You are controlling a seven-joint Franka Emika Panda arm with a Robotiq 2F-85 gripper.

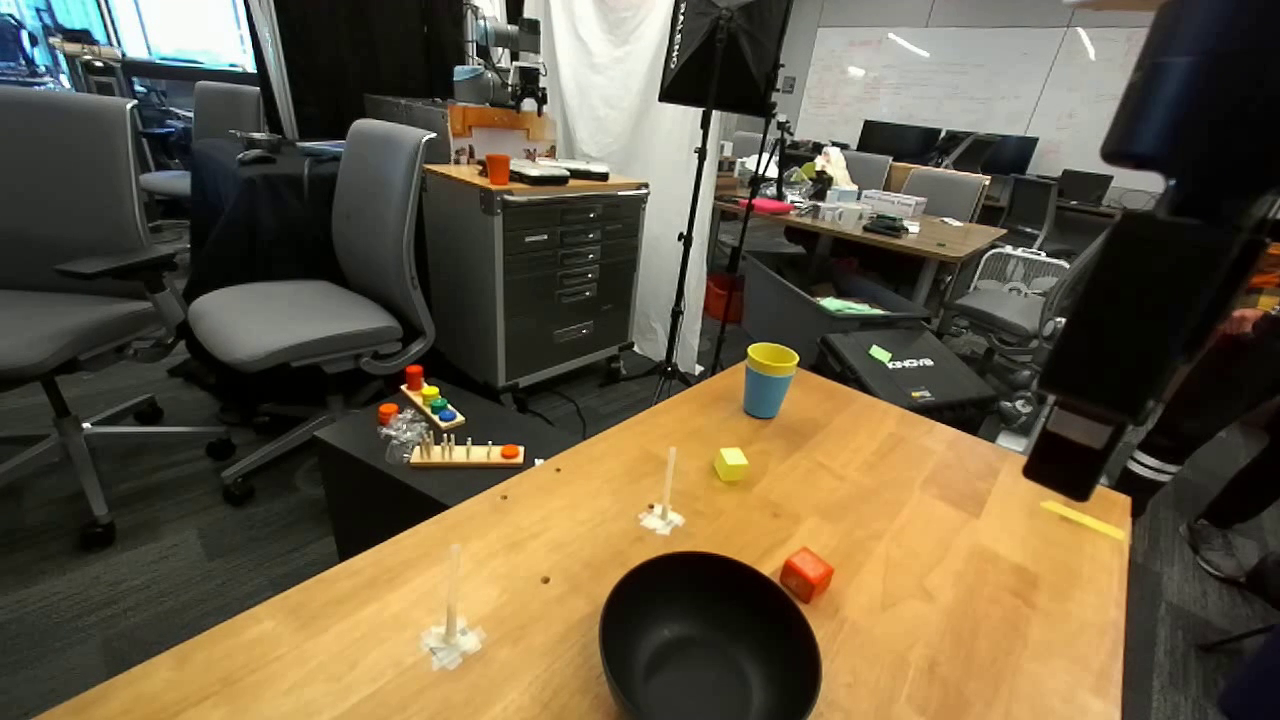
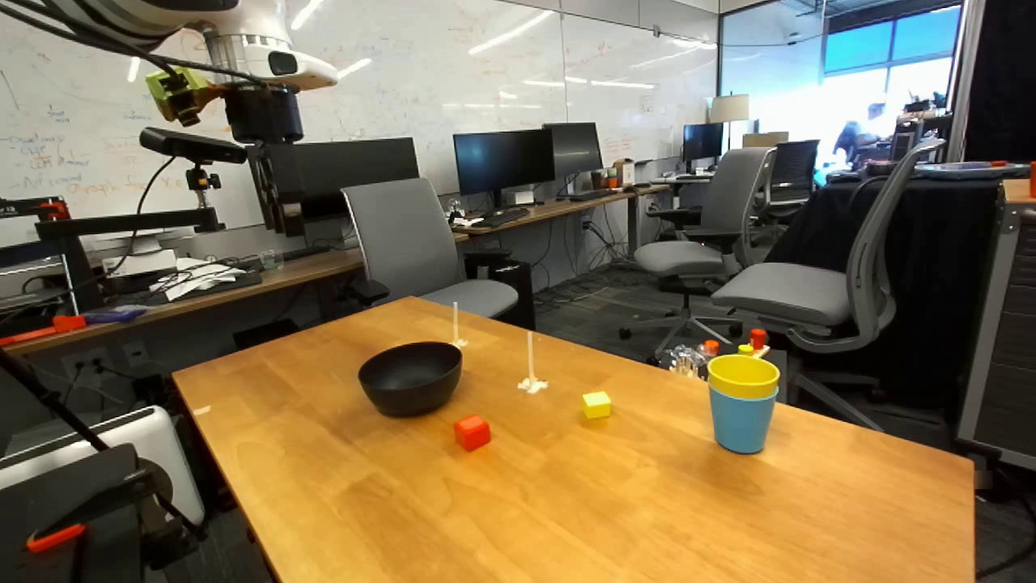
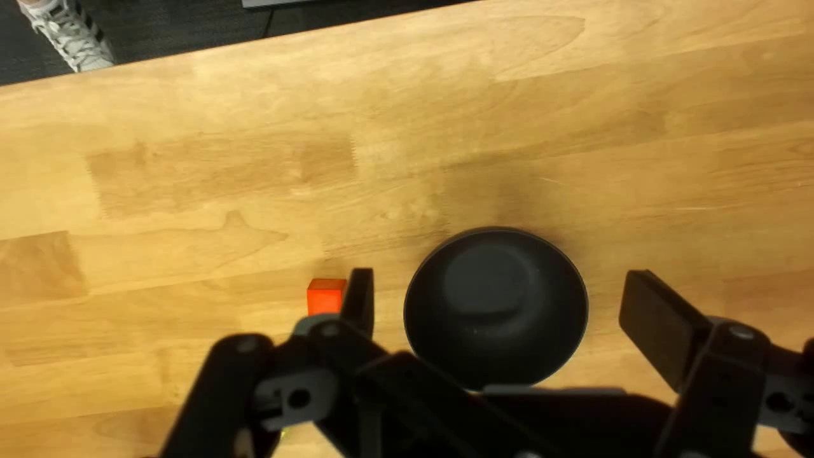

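Observation:
My gripper is open high above the table, its fingers wide apart and nothing between them. In the wrist view the black bowl [image 3: 494, 305] shows below, framed by the two fingers; it looks empty. A red block [image 3: 326, 296] lies beside the bowl, partly covered by the left finger in that view. Farther along the table sits a yellow block [image 2: 596, 405]. Near the far end in exterior view 1 stands a blue cup [image 1: 765, 391] with a yellow cup [image 1: 773, 356] nested in its top.
Two thin upright pegs are taped along one table edge. Much of the wooden table [image 2: 583, 505] is clear. Off the table, a low black stand holds coloured peg toys [image 1: 468, 455].

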